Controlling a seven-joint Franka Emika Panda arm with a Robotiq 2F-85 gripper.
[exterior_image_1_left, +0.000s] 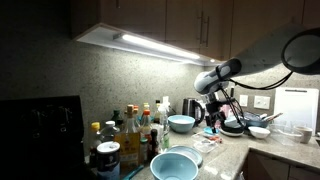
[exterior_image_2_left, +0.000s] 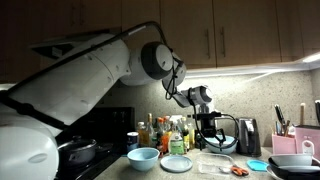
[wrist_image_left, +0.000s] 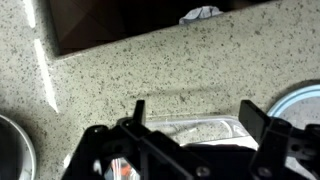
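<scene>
Above the speckled counter (wrist_image_left: 190, 75), my gripper hangs with its fingers wide apart and nothing between them. A clear tray (wrist_image_left: 215, 128) lies beneath it, partly hidden by the gripper's body in the wrist view. In exterior view 2 the gripper (exterior_image_2_left: 211, 140) is over the counter near this tray (exterior_image_2_left: 215, 167), and orange-red items (exterior_image_2_left: 238, 171) lie at the tray's right. A light blue bowl (exterior_image_2_left: 143, 158) and a pale plate (exterior_image_2_left: 176, 163) stand to the left. Behind the arm is a larger blue bowl (exterior_image_1_left: 181, 123).
Several bottles (exterior_image_1_left: 130, 138) crowd the wall side of the counter. A dark kettle (exterior_image_1_left: 192, 108) stands at the back, with pans (exterior_image_2_left: 294, 163) and a utensil holder (exterior_image_2_left: 303, 138) to the right. Bare counter runs along the front edge; cabinets (exterior_image_1_left: 165, 22) hang overhead.
</scene>
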